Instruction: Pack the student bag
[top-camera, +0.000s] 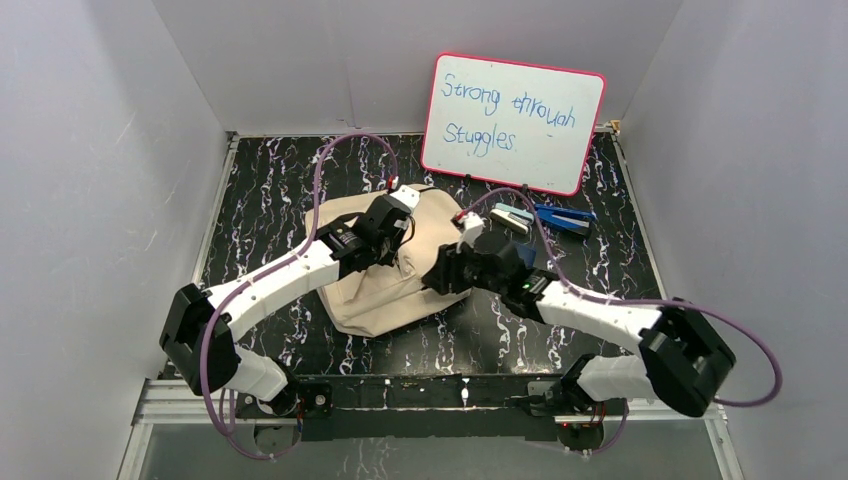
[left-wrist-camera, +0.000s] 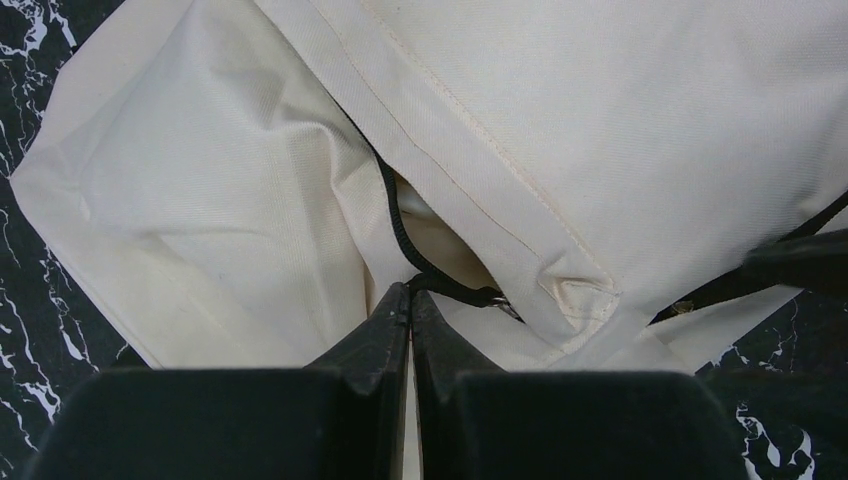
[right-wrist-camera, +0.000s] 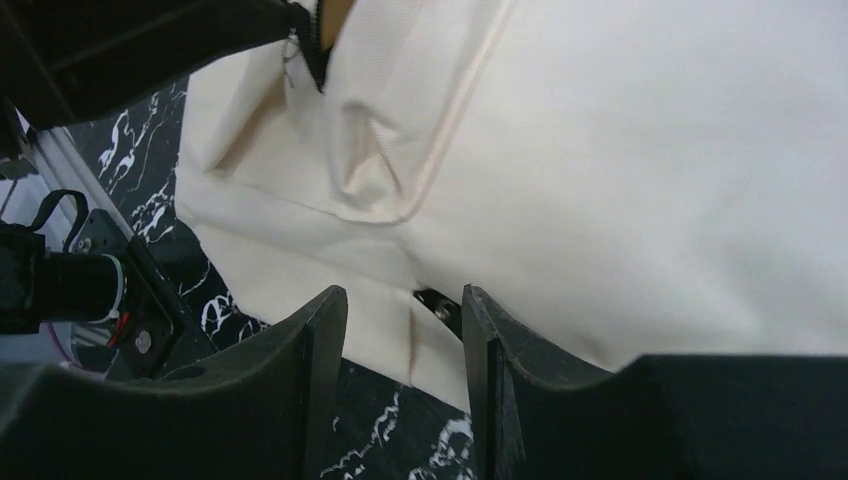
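Note:
The cream cloth bag (top-camera: 375, 312) lies flat on the dark table, its black-edged opening gaping a little. My left gripper is shut at this opening, its tips on a short black zip pull (left-wrist-camera: 455, 289) that ends in a metal piece. Over the bag's right part, my right gripper (top-camera: 434, 281) stands open, its fingers (right-wrist-camera: 325, 320) apart. A black strip (right-wrist-camera: 440, 308) on the cloth shows between and beyond them, not visibly gripped. What the bag holds is hidden.
Right of the bag lie a blue stapler-like item (top-camera: 565, 220), a pale item (top-camera: 512, 213) and a dark blue item (top-camera: 526, 254), partly behind the right arm. A lettered whiteboard (top-camera: 512, 120) leans at the back. Bare table (top-camera: 270, 180) shows at left.

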